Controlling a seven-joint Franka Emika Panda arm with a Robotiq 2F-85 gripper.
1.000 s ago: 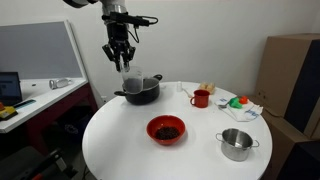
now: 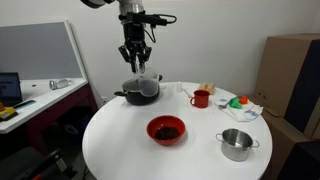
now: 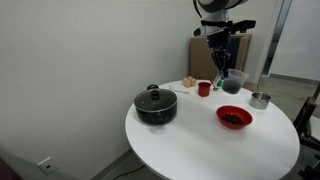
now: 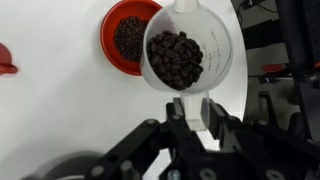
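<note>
My gripper is shut on the handle of a clear measuring cup (image 4: 217, 30). Dark coffee beans (image 4: 175, 60) fill the bottom of the cup, as the wrist view shows. The cup hangs in the air above the white table, in front of the black pot (image 2: 142, 90) in the first exterior view. A red bowl (image 2: 166, 130) with dark beans in it sits on the table, apart from the cup and lower than it. In the second exterior view, the cup (image 3: 234, 82) appears above and behind the red bowl (image 3: 234, 117).
A steel pot (image 2: 237, 146) stands at the right of the table and a red mug (image 2: 201, 99) at the back. Colourful items (image 2: 239, 102) lie on a cloth beyond them. The table's front and left are bare. A cardboard box (image 2: 291, 82) stands at the right.
Over the last second, my gripper and the cup have moved rightward in the first exterior view, toward the red bowl's side. The bowl and pots have stayed put.
</note>
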